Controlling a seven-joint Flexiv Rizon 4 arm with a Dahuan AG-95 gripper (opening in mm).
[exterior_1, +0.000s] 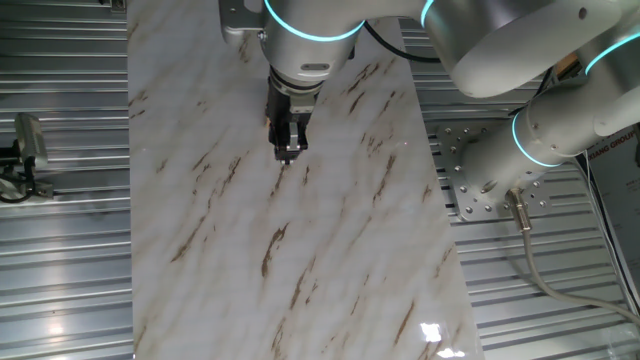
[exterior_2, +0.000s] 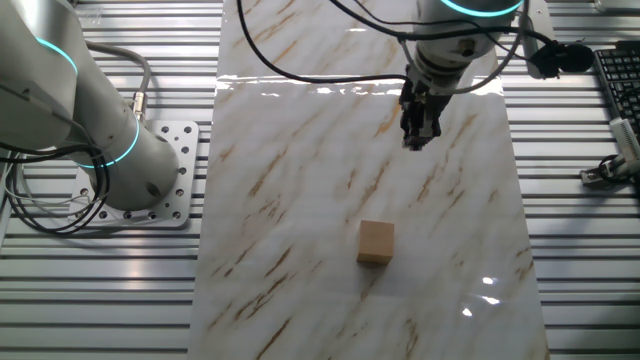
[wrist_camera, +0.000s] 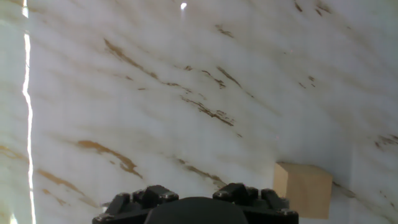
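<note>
A plain tan block (exterior_2: 376, 242) sits on the marble-patterned board, clear of the arm. My gripper (exterior_2: 421, 143) hangs above the board, behind and to the right of the block in exterior view 2. From the wrist, the block (wrist_camera: 305, 191) shows at the lower right, just outside the right-hand fingers (wrist_camera: 239, 193). The two sets of fingers stand apart with nothing seen between them, so the gripper is open. In exterior view 1 the gripper (exterior_1: 287, 158) and arm hide nearly all of the block.
The marble board (exterior_1: 330, 260) is otherwise bare, with wide free room around the block. Ribbed metal decking (exterior_1: 60, 260) borders it. A black cable (exterior_2: 300, 77) loops from the arm over the board. A keyboard (exterior_2: 622, 85) lies at the far right.
</note>
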